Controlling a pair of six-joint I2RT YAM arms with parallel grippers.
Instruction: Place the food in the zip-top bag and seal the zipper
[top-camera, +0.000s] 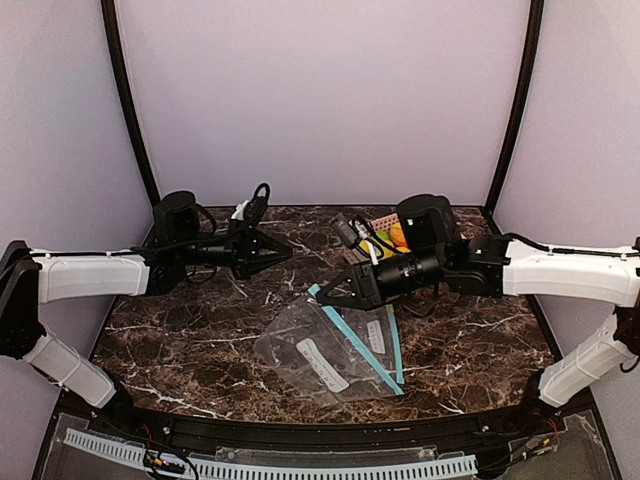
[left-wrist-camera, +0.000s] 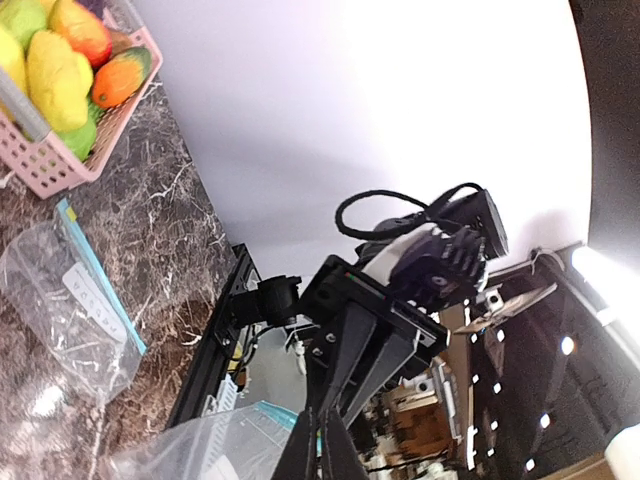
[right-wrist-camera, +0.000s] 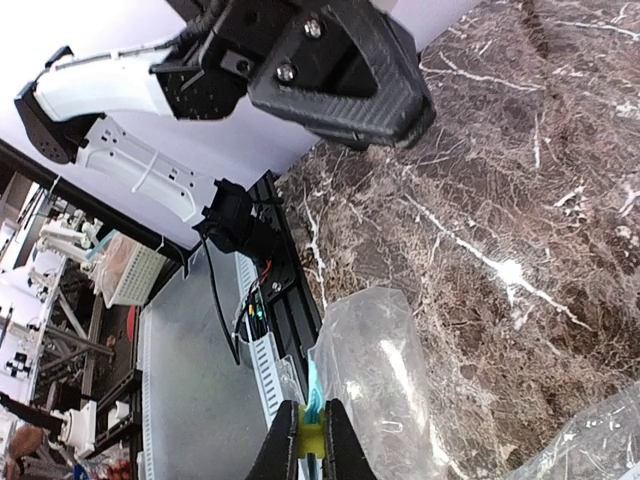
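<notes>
A clear zip top bag (top-camera: 290, 345) with a blue zipper strip and a white label hangs at a slant over the front middle of the table, and no food shows inside it. My right gripper (top-camera: 322, 297) is shut on the bag's upper zipper corner; in the right wrist view its fingers (right-wrist-camera: 345, 445) pinch the blue strip at a yellow piece (right-wrist-camera: 312, 438). Up and left of that corner, my left gripper (top-camera: 288, 250) is shut and apart from the bag, with nothing seen between its fingertips. The food, colourful fruit (left-wrist-camera: 60, 75), fills a pink basket (left-wrist-camera: 45, 170).
A second clear bag (left-wrist-camera: 60, 300) with a blue zipper lies on the table below the basket. In the top view the right arm (top-camera: 430, 245) hides part of the basket. The left side of the marbled table (top-camera: 170, 345) is bare.
</notes>
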